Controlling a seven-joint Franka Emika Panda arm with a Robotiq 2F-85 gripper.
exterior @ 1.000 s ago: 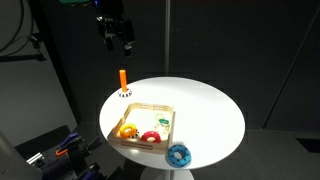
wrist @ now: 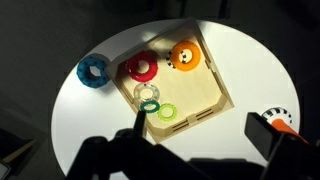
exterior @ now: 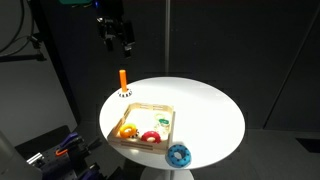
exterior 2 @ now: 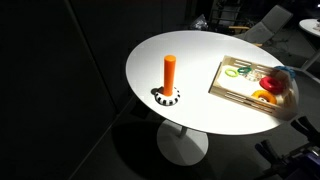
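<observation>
My gripper [exterior: 118, 49] hangs high above the table's far left part, its fingers apart and nothing between them. In the wrist view its dark fingers [wrist: 268, 135] stand wide apart at the bottom. Well below lies a shallow wooden tray [wrist: 203, 112] with an orange ring [wrist: 193, 62], a red ring [wrist: 133, 66], a small dark green ring [wrist: 150, 106], a pale ring [wrist: 146, 89] and a light green ring [wrist: 167, 119] in it. A blue ring [exterior: 179, 154] rests on the table outside the tray. An orange post [exterior 2: 169, 72] rises upright from a black-and-white base [exterior 2: 166, 96], with no ring on it.
The round white table [exterior: 215, 115] has free room on its right side. Its edge passes close to the blue ring and the post's base. Dark curtains [exterior: 250, 50] stand behind, and dark floor surrounds the table.
</observation>
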